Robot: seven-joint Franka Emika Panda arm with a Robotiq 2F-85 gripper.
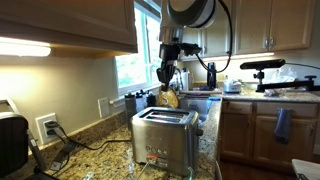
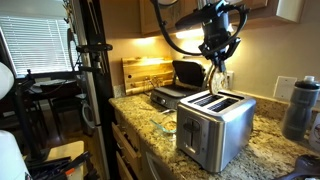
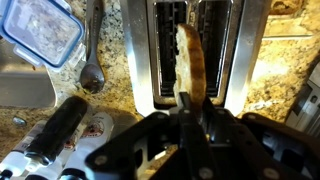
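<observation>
A slice of bread (image 3: 188,62) hangs on edge from my gripper, which is shut on its upper part. Below it stands a silver toaster (image 2: 215,130) with two long slots on top. In the wrist view the slice covers part of the slot area, its length running roughly along the slots. From the side, the bread (image 2: 214,80) shows just above or at the toaster's top; whether its lower edge is inside a slot I cannot tell. The gripper (image 1: 165,76) points down over the toaster (image 1: 165,140).
Beside the toaster lie a spoon (image 3: 93,55) and a blue-rimmed clear container (image 3: 42,28). Bottles (image 3: 52,130) stand close by. A dark bottle (image 2: 299,108) is near the wall. An upper cabinet (image 1: 75,22) overhangs the counter.
</observation>
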